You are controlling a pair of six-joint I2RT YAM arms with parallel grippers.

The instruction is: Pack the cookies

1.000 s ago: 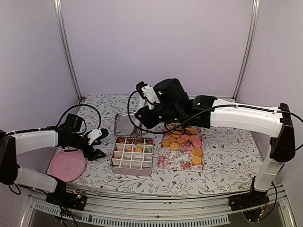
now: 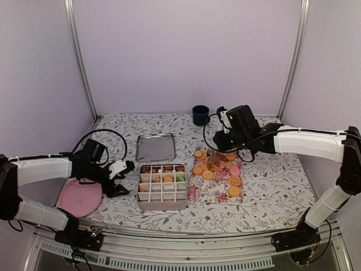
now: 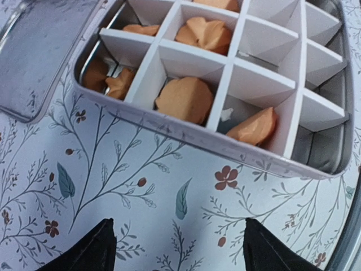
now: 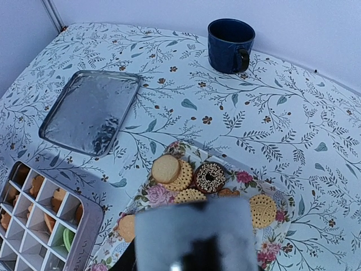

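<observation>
The divided box (image 2: pixel 163 204) stands mid-table, its white compartments partly filled with cookies, among them a star-shaped one (image 3: pixel 120 83), a round one (image 3: pixel 185 100) and a green one (image 4: pixel 68 239). Right of it, a flowered mat (image 2: pixel 217 195) carries many cookies, including a dark ring with sprinkles (image 4: pixel 210 177) and a round biscuit (image 4: pixel 263 210). My right gripper (image 2: pixel 220 142) is shut on a grey tongs-like tool (image 4: pixel 194 234), whose lower end is over the mat's cookies; whether it pinches one is hidden. My left gripper stands open and empty, left of the box.
A metal tray (image 2: pixel 155 148), apparently empty, lies behind the box. At the back is a dark blue mug (image 2: pixel 200 115). A pink plate (image 2: pixel 80 197) sits at the left, partly beneath the left arm. The table's right side is otherwise clear.
My right gripper and its tool went from above the box right to the mat. The box shifted slightly right.
</observation>
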